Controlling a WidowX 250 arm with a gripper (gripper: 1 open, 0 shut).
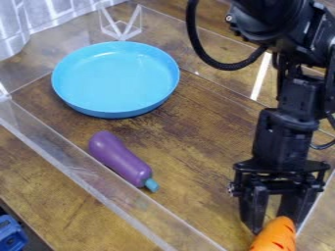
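My black gripper [276,208] reaches down at the lower right, its fingers low around an orange carrot [272,237] at the bottom edge of the view. Whether the fingers are closed on the carrot is unclear. A purple eggplant [120,157] with a teal tip lies on the wooden surface left of centre, apart from the gripper. A blue plate [116,76] sits at the upper left, empty.
Clear acrylic walls [78,177] cross the left side and back. A blue object [8,234] lies at the lower left outside the wall. The wooden middle between plate, eggplant and gripper is free.
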